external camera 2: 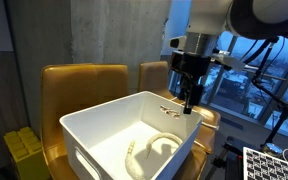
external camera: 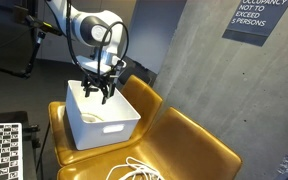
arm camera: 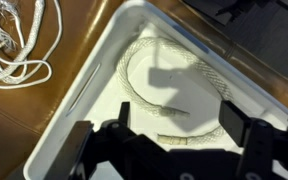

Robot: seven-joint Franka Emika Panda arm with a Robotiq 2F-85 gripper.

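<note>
A thick white braided rope (arm camera: 199,72) lies in an open loop on the floor of the white bin (arm camera: 89,72), its two ends close together. From the side, part of the rope (external camera 2: 134,160) shows against the bin's inner wall. My gripper is over the rope, its black fingers (arm camera: 114,145) spread wide with nothing between them. In the first exterior view the gripper (external camera: 98,90) points down at the bin's opening (external camera: 127,108). The second exterior view has the gripper (external camera 2: 179,106) apart from the rope.
A bundle of thin white cord (external camera: 134,168) lies on the brown seat (external camera: 189,145) outside the bin. Yellow blocks (external camera 2: 24,155) stand at the left, and a checkered board (external camera: 2,150) is near the front right. The bin's walls surround the rope.
</note>
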